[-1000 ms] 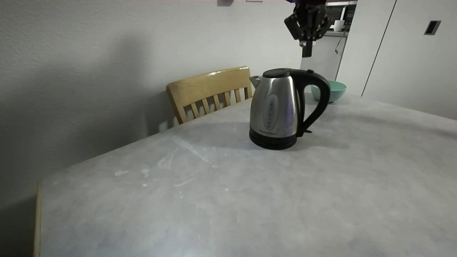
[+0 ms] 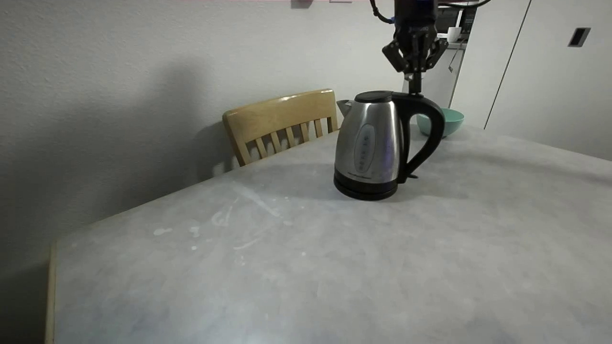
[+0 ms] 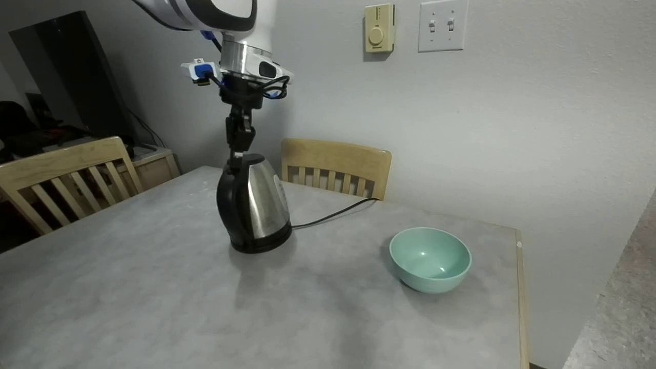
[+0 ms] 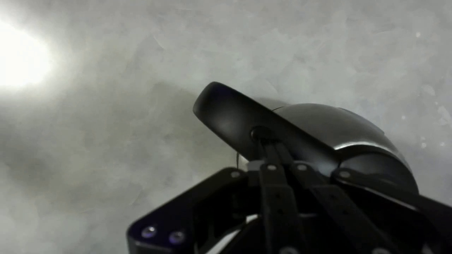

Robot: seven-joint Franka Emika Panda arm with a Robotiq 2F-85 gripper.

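A steel electric kettle with a black handle stands upright on the grey table, its lid closed. Pointing straight down, my gripper is shut, and its tips meet the top of the handle where a small round button sits. From the wrist view, the fingertips reach that dark button on the handle and partly cover it. No object shows between the fingers. In the second exterior view the gripper hangs over the handle side of the kettle.
A mint green bowl stands empty on the table, well away from the kettle. A black cord runs from the kettle's base to the table edge, near a wooden chair. Most of the tabletop is clear.
My shut gripper has come down from above the handle until its tips reach the handle's top. The kettle's upper part has shifted very slightly to the right, while its base stays in place.
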